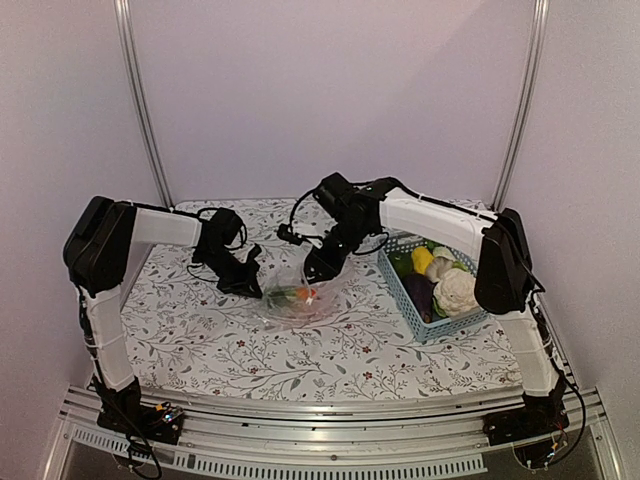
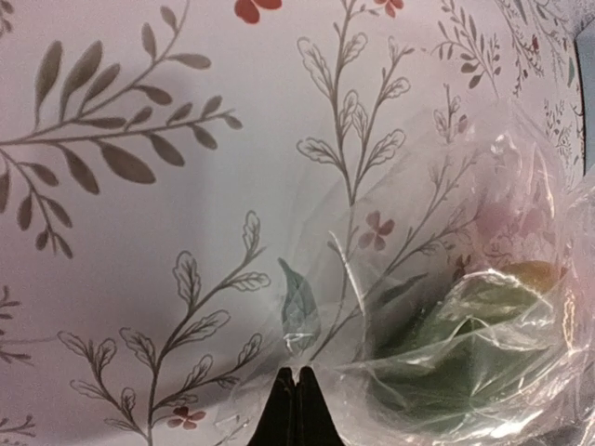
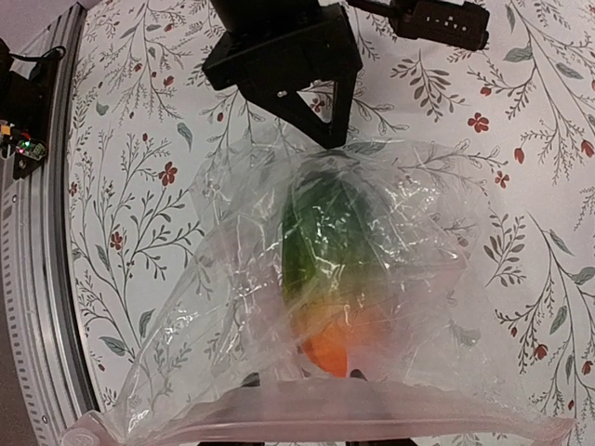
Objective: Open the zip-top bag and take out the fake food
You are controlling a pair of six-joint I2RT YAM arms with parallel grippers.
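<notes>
A clear zip top bag [image 3: 428, 242] lies on the patterned table with a green-to-orange piece of fake food [image 3: 325, 269] inside it. My right gripper is over the food's orange end, its fingertips apart above it. The bag's pinkish rim [image 3: 307, 418] crosses over these fingers and hides most of them. At the bag's opposite end, my left gripper is shut, its tips against the clear film. Whether a thin fold is pinched there cannot be told.
A light blue basket [image 1: 420, 331] at the right holds several pieces of fake food, among them a white cauliflower [image 1: 456, 292] and a dark eggplant [image 1: 420, 295]. The table's front and left areas are clear.
</notes>
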